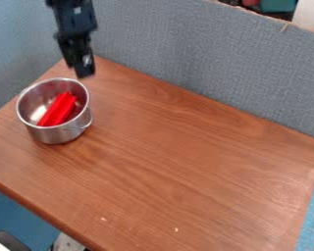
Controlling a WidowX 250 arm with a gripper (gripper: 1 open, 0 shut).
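Observation:
A steel pot (78,131) stands at the left edge of the wooden table. Inside it lies a red object (58,108). The dark gripper (82,67) hangs above and behind the pot, near the table's back left corner, apart from it. Its fingers are too small and dark to show whether they are open or shut.
Grey padded walls (212,69) border the back and left. The middle and right of the table are clear, with a strip of blue tape (312,218) at the right.

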